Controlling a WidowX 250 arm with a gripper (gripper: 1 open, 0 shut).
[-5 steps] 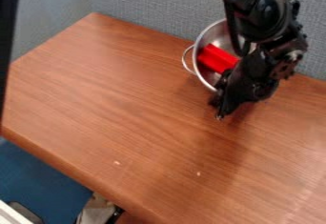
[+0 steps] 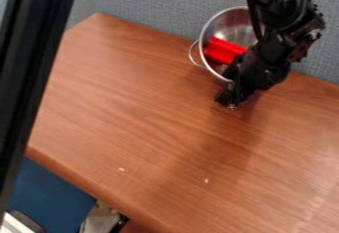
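A metal pot (image 2: 213,29) with wire handles leans at the back of the wooden table (image 2: 133,118), tilted toward the camera. A red rectangular block lies inside it. The black gripper (image 2: 232,96) is low at the pot's front right, partly covering it; whether its fingers are apart or hold the pot's rim is too dark and small to tell.
A grey fabric panel (image 2: 149,1) runs behind the table. A dark vertical post fills the left edge. The table's left and front are clear, with blue floor beyond the left edge.
The arm and gripper have shifted slightly toward the back. The pot has barely moved.
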